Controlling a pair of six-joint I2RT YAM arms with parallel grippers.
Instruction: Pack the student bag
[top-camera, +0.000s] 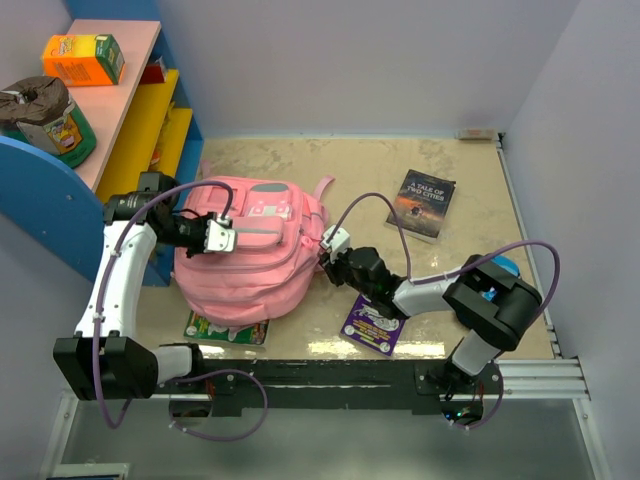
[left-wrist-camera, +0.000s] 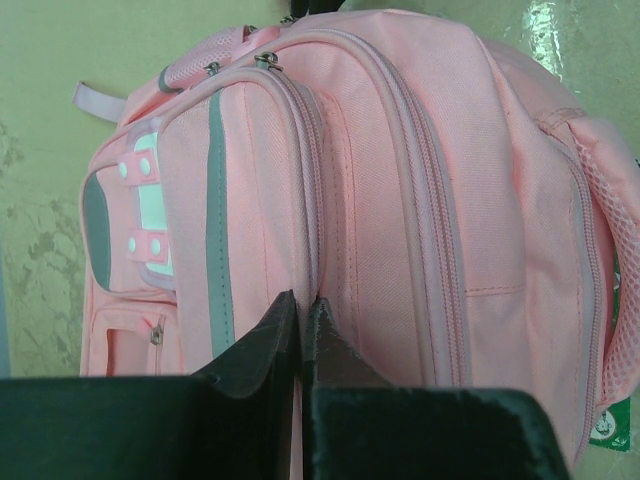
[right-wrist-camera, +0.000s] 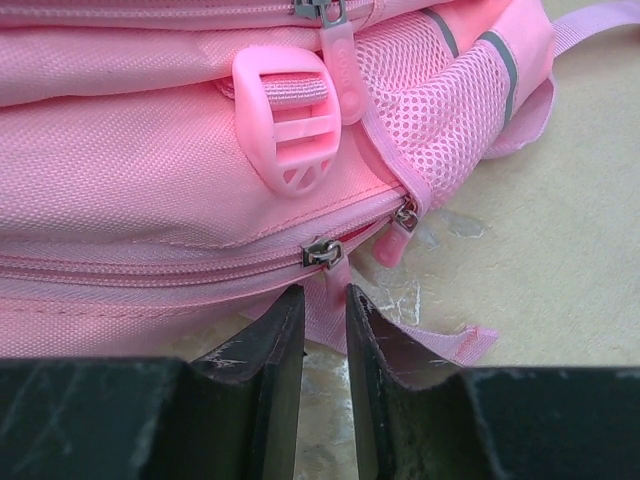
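A pink backpack (top-camera: 250, 280) lies on the table, its pockets and zippers facing up. My left gripper is shut on the bag's front pocket edge, pinching fabric beside a zipper seam. My right gripper is at the bag's right side, its fingers part open around a hanging zipper pull (right-wrist-camera: 337, 275) below a metal slider. In the right wrist view a buckle (right-wrist-camera: 285, 120) and a mesh side pocket (right-wrist-camera: 450, 120) sit above that zipper.
A book (top-camera: 425, 195) lies at the back right, a purple book (top-camera: 365, 332) at the front, a green book (top-camera: 215, 332) partly under the bag. A blue object (top-camera: 510, 267) is behind the right arm. Shelves (top-camera: 105, 40) with packages stand at the left.
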